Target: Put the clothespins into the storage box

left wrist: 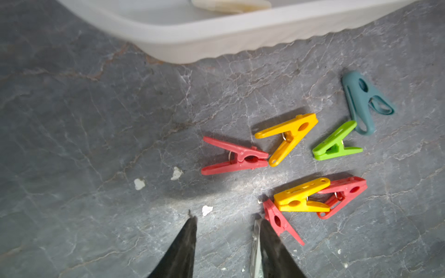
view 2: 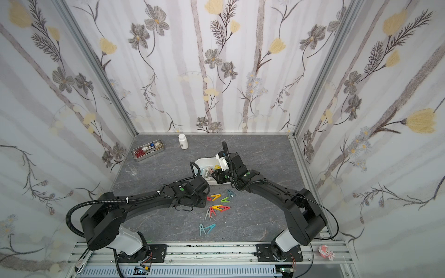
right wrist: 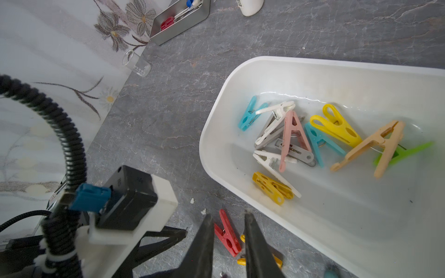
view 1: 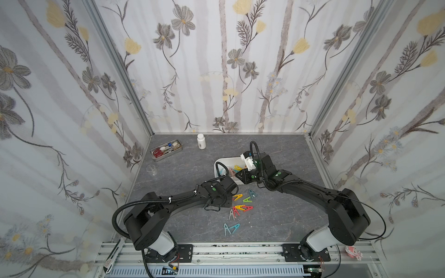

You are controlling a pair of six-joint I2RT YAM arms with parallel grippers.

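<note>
Over the bare table my left gripper hangs open and empty, its right fingertip overlapping a grey clothespin (left wrist: 255, 252) below. Ahead of it lie a red clothespin (left wrist: 241, 163), a yellow one (left wrist: 294, 132), a green one (left wrist: 334, 144) and a blue-grey one (left wrist: 357, 95). Another yellow clothespin (left wrist: 301, 194) touches red ones to its right and below. The white storage box (right wrist: 370, 68) holds several clothespins, among them a tan one (right wrist: 388, 150) and a pink one (right wrist: 291, 132). My right gripper stands part open near the box's rim, nothing visibly gripped.
Two light-blue clothespins (view 1: 234, 228) lie near the front edge. At the back left are a metal tray (view 1: 166, 150) of tools and a white bottle (view 1: 201, 141); a clear cup (right wrist: 136, 63) is nearby. Both arms are close together around the box.
</note>
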